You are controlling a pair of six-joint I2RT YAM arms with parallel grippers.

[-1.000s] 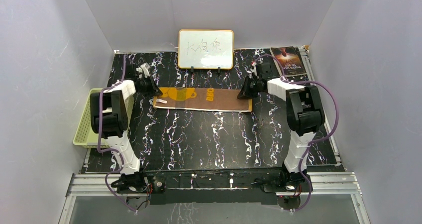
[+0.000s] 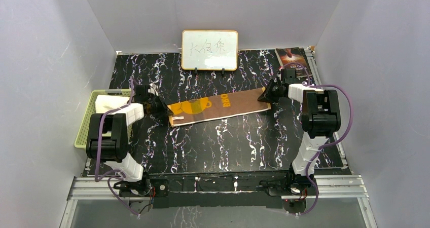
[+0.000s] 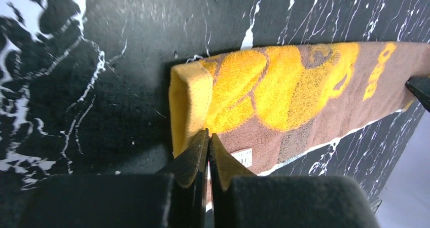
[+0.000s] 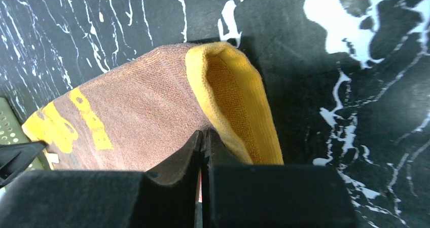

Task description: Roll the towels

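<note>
The brown towel (image 2: 238, 105) with a yellow cup print is a long folded strip slanting across the table, its right end farther back. At the towel's left end my left gripper (image 2: 169, 112) is shut on the cloth. My right gripper (image 2: 261, 99) pinches the opposite end. In the left wrist view, the yellow end of the towel (image 3: 284, 86) puckers up beside the left fingertips (image 3: 218, 154), with a white label partly behind them. In the right wrist view, a yellow border of the towel (image 4: 147, 96) stands up beside the right gripper. The pinched cloth itself is mostly hidden.
A green basket (image 2: 82, 131) holding white cloth is at the left, partly under the left arm. A whiteboard (image 2: 209, 50) stands at the back, and a book (image 2: 291, 57) lies at the back right. Table space in front of the towel is clear.
Both grippers and the towel have shifted right. The left end has come forward more than the right, so the strip now slants. The cloth has travelled along with both grippers.
</note>
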